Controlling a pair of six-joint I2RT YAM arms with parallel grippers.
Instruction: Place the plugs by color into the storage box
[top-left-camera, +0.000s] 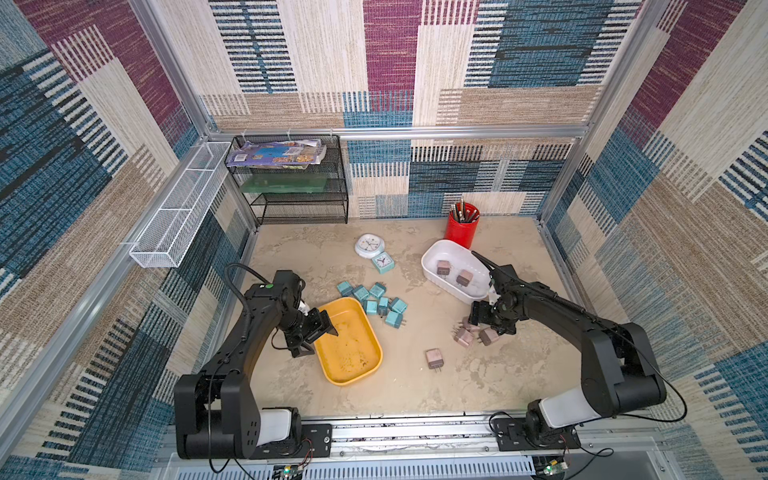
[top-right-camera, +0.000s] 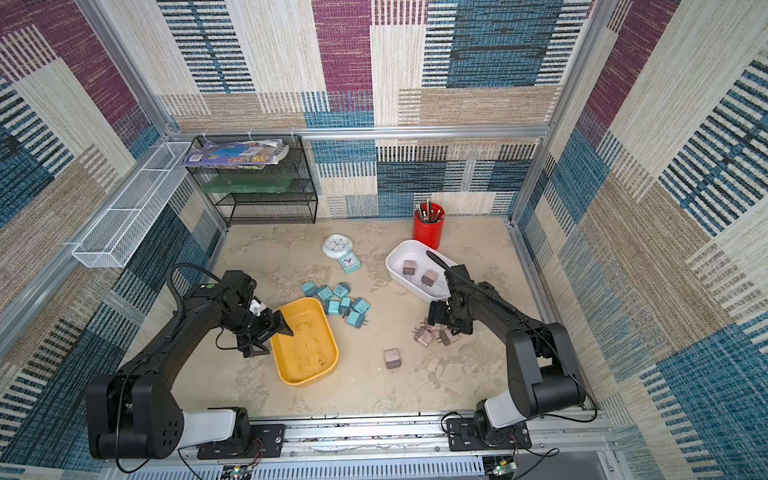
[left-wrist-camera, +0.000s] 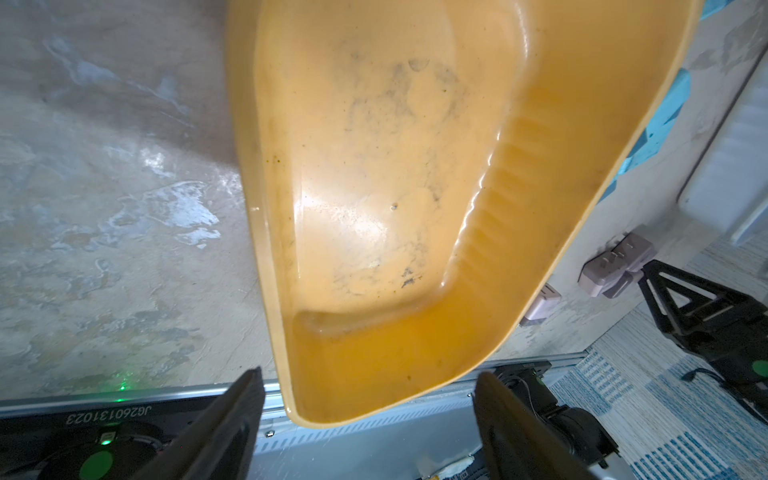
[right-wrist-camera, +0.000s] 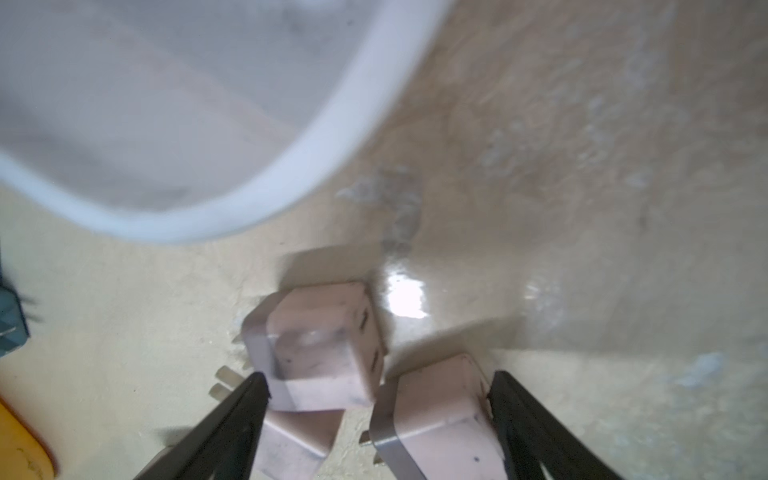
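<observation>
Two pink plugs (top-left-camera: 464, 277) lie in the white box (top-left-camera: 432, 278), while the yellow box (top-left-camera: 376, 364) is empty. Several teal plugs (top-left-camera: 377, 289) are bunched on the table behind the yellow box. Just in front of the white box sits a cluster of pink plugs (right-wrist-camera: 320, 352), and a lone pink plug (top-left-camera: 434, 358) rests nearer the front. Over that cluster my right gripper is open, with pink plugs partly between and beneath its blurred fingers. My left gripper stands open and empty above the yellow box's left side.
A white clock (top-left-camera: 369, 245) and a small teal clock (top-left-camera: 383, 261) stand at the back middle. Behind the white box is a red pen cup (top-left-camera: 461, 226). A black mesh rack (top-left-camera: 304, 209) occupies the back left. The front middle of the table is clear except for a lone pink plug.
</observation>
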